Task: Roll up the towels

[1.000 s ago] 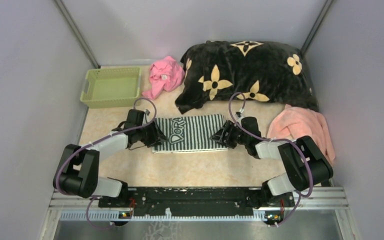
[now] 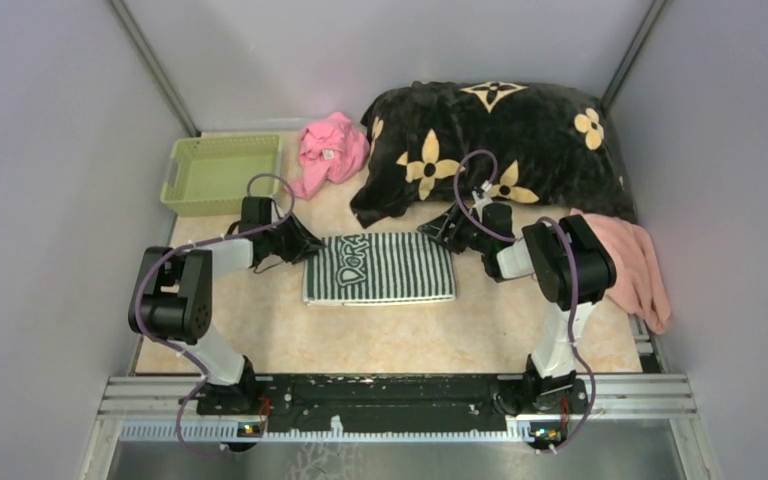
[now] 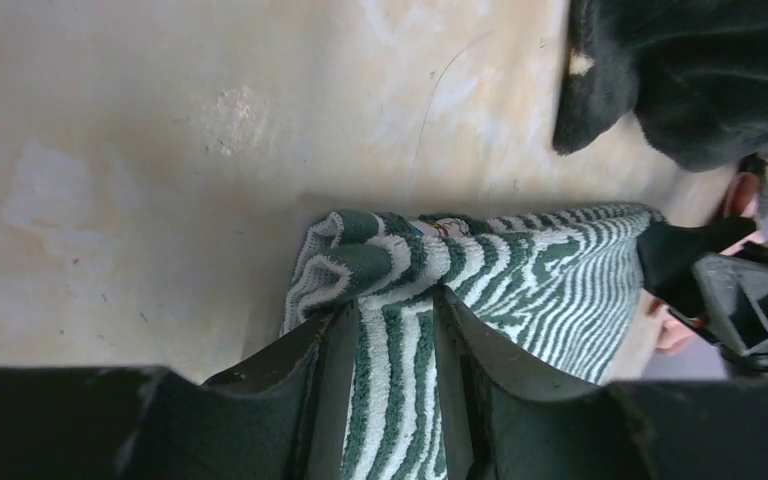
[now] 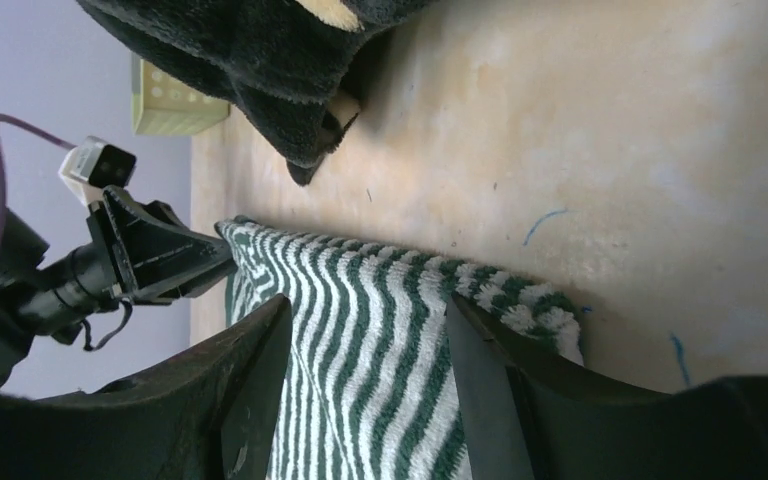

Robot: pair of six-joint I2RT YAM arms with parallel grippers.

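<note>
A green-and-white striped towel [image 2: 380, 270] with lettering lies folded in a flat rectangle at the middle of the table. At its back left corner, my left gripper [image 2: 310, 246] is low over the folded edge [image 3: 420, 255], fingers apart around the cloth in the left wrist view. At the back right corner my right gripper [image 2: 440, 230] stands open, the towel's raised rear edge [image 4: 500, 295] between and beyond its fingers in the right wrist view.
A green basket [image 2: 220, 145] sits back left, beside a crumpled pink cloth [image 2: 330, 150]. A black flowered blanket [image 2: 500, 130] fills the back right, close behind the towel. A peach cloth [image 2: 630, 270] lies at right. The front of the table [image 2: 380, 340] is clear.
Both grippers have moved from the towel's front part to its back corners over the last second. The towel looks nearly unchanged.
</note>
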